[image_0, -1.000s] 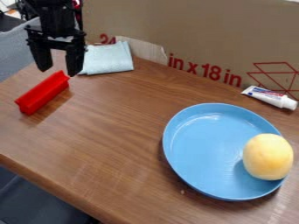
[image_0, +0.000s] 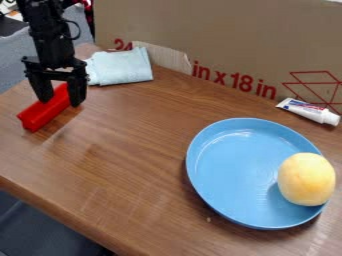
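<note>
My gripper (image_0: 59, 92) is open, its black fingers low at the upper left, straddling a long red block (image_0: 40, 115) that lies on the wooden table (image_0: 147, 170). The block points diagonally toward the back, its far part partly hidden by the fingers. Whether the fingers touch it I cannot tell.
A folded pale blue cloth (image_0: 122, 65) lies just behind the gripper. A blue plate (image_0: 227, 165) with a round yellow object (image_0: 306, 180) sits on the right. A toothpaste tube (image_0: 309, 110) lies at the back right, before a cardboard box (image_0: 227, 40). The table's middle is clear.
My gripper has come down onto the red block from above, moving a little left as well. The other things have stayed where they were.
</note>
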